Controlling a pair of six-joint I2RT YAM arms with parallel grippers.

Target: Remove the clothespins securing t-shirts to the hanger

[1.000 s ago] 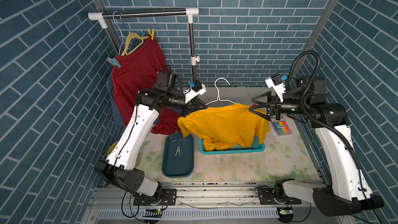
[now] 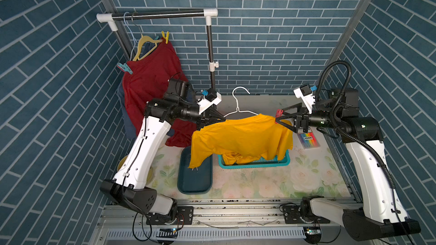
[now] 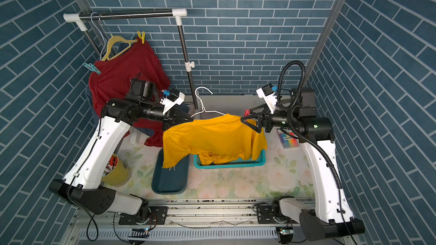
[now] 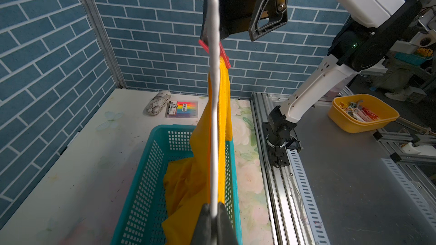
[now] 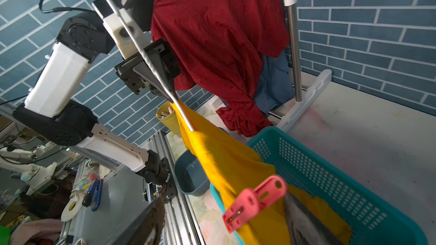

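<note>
A yellow T-shirt [image 2: 236, 138] hangs from a white hanger [image 2: 237, 109] above a teal basket [image 2: 254, 164]. My left gripper [image 2: 220, 118] is shut on the hanger at the shirt's left shoulder; its wrist view shows the white bar between the fingers. At the right shoulder a red clothespin [image 5: 254, 204] is clipped to the shirt. My right gripper stands open around that clothespin, with the fingers on either side of it.
A dark teal tray [image 2: 195, 181] sits left of the basket. Red and blue garments with clips hang on a metal rack [image 2: 163, 15] at back left. A yellow bucket [image 3: 117, 174] is at left, a rainbow-coloured case [image 2: 308, 139] at right.
Both grippers shifted slightly down and the left one slightly leftward over the last second. The shirt's left side now hangs lower, covering part of the tray and the grey clip in it.
</note>
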